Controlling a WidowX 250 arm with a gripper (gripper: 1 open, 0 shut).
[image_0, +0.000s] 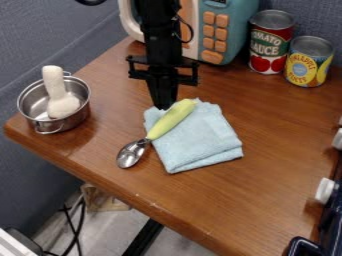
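Observation:
My black gripper points down at the middle of the table, its lower end just above and left of a spoon's yellow handle; whether it is open or shut is unclear. The yellow handle lies diagonally on a folded pale blue cloth. The spoon's metal bowl sticks out left of the cloth. A steel pot with a white cylindrical object upright in it stands at the left edge.
A tomato can and a yellow can stand at the back right, beside a teal toy appliance. Dark equipment with white knobs lines the right edge. The wooden table is clear at the front right.

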